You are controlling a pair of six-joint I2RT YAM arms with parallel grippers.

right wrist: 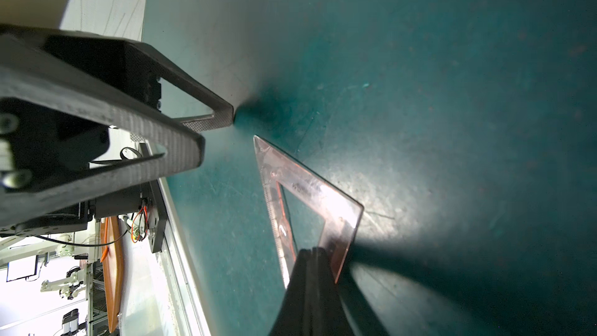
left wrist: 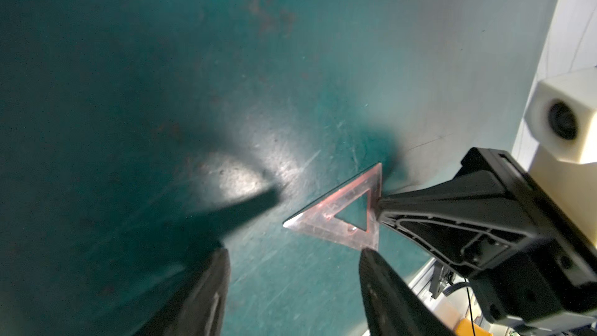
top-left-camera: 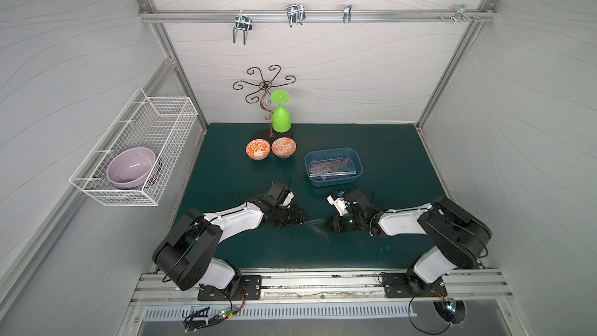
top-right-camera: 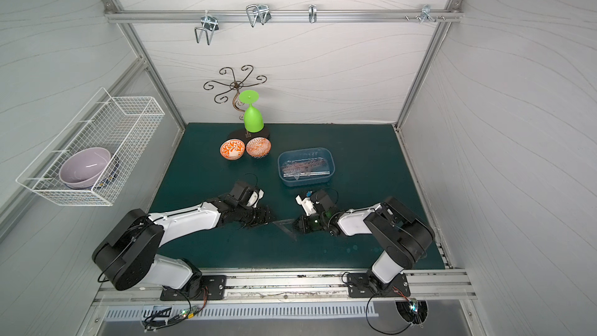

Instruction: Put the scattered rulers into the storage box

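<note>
A clear triangle ruler lies flat on the green table between both grippers. My left gripper stands open above the table beside it, with nothing between its fingers. My right gripper is shut, its tips at the triangle's edge; whether it pinches that edge cannot be told. The blue storage box, with rulers inside, stands behind the right gripper.
Two orange bowls and a green goblet by a metal ornament stand at the back left. A wire basket with a lilac bowl hangs on the left wall. The back right is clear.
</note>
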